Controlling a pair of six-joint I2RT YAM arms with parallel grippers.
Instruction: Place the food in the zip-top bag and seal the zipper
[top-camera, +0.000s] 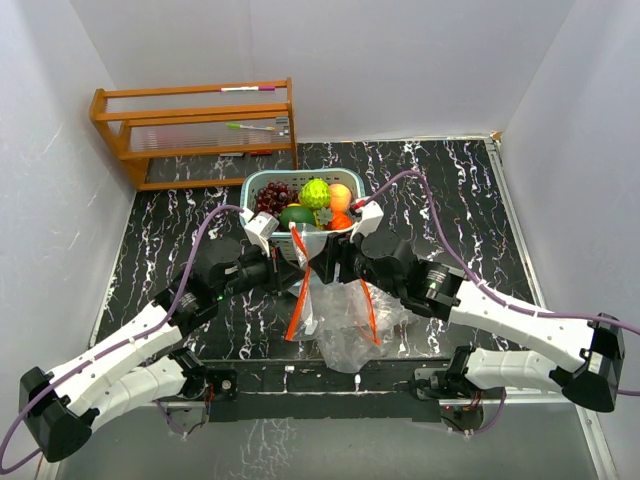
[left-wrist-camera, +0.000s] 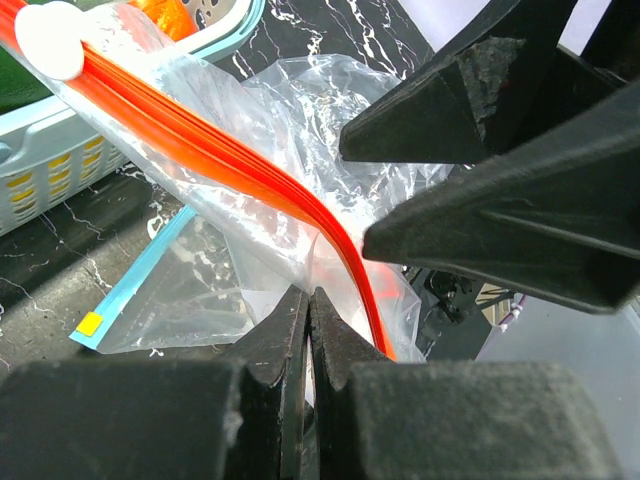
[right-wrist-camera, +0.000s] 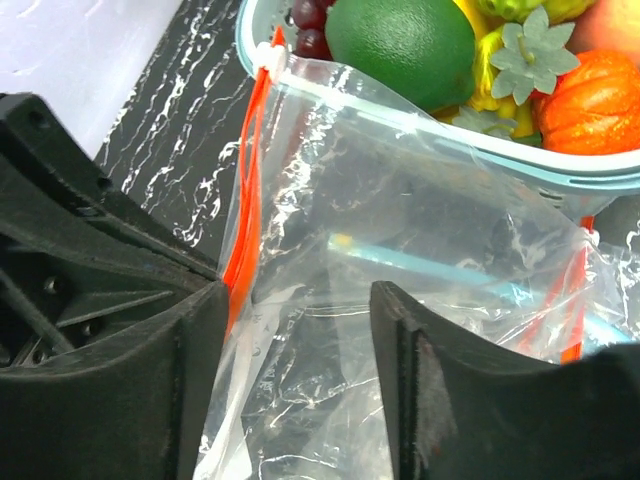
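A clear zip bag (top-camera: 335, 315) with orange zipper strips hangs between both grippers. In the left wrist view my left gripper is shut on the bag's film beside the orange strip (left-wrist-camera: 200, 145). My right gripper stands open around that same film, the orange strip (right-wrist-camera: 245, 210) beside its left finger. Just behind the bag, a basket (top-camera: 250, 190) holds food: an avocado (right-wrist-camera: 398, 50), grapes (right-wrist-camera: 308, 15), an orange pumpkin (right-wrist-camera: 590, 105) and other pieces.
A wooden rack (top-camera: 190, 115) with pens stands at the back left. A blue-strip bag piece (left-wrist-camera: 175, 280) lies under the held bag. The dark marble table (top-camera: 450, 200) is clear at the back right.
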